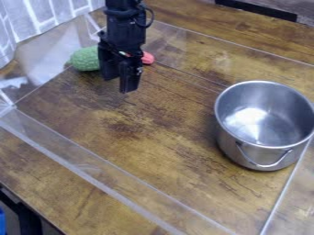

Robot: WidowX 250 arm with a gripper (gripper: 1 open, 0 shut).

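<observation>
My black gripper (120, 75) hangs above the wooden table at the upper left, its fingers pointing down; whether they are open or shut is hard to tell in this dark, small view. Behind it and to its left lies a green object (84, 59), partly hidden by the arm. A small pink-red object (147, 57) shows just right of the arm.
A large steel pot (263, 125) stands at the right of the table (147, 156). Clear plastic walls border the work area, with white cloth at the back left. The middle and front of the table are bare.
</observation>
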